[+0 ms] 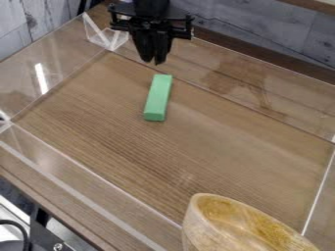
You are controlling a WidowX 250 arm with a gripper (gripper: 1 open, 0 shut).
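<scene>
My black gripper (151, 49) hangs at the top centre of the camera view, above the wooden board; whether its fingers are open or shut is unclear at this size. Just below it a green rectangular block (159, 98) lies flat on the board, apart from the gripper, its long side running front to back.
A yellow curved object (238, 224), like a bowl, sits at the bottom right. The wooden surface (197, 157) is otherwise largely clear, with raised edges at the back and right. Black cables lie at the lower left, and something clear plastic is at the upper left.
</scene>
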